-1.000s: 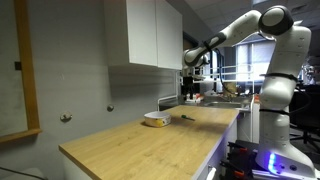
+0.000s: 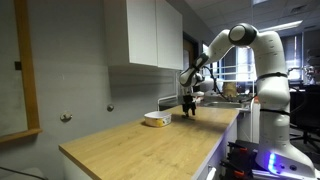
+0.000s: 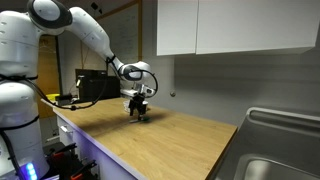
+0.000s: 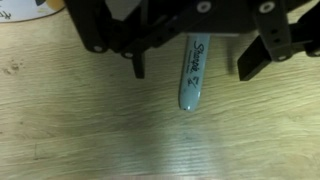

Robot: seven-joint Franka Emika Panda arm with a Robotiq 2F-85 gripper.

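A grey Sharpie marker [image 4: 192, 85] lies on the wooden counter, pointing roughly lengthwise in the wrist view. Its upper end disappears under the gripper body. My gripper is open, with its dark fingers [image 4: 138, 66] on either side of the marker and a visible gap to each. In exterior view 1 the gripper [image 2: 188, 110] hangs low over the far part of the counter. Exterior view 2 shows the gripper [image 3: 138, 112] pointing down close to the surface. Whether the fingertips touch the wood, I cannot tell.
A white container [image 2: 158, 119] stands on the counter near the wall, close to the gripper. Part of a pale round object [image 4: 22, 9] shows at the wrist view's top left corner. White cabinets [image 3: 240, 28] hang above. Much of the wooden counter [image 2: 125, 145] is bare.
Over the last second the arm has come down, lowering the gripper from well above the counter to near its surface around the marker. The white container has stayed in place.
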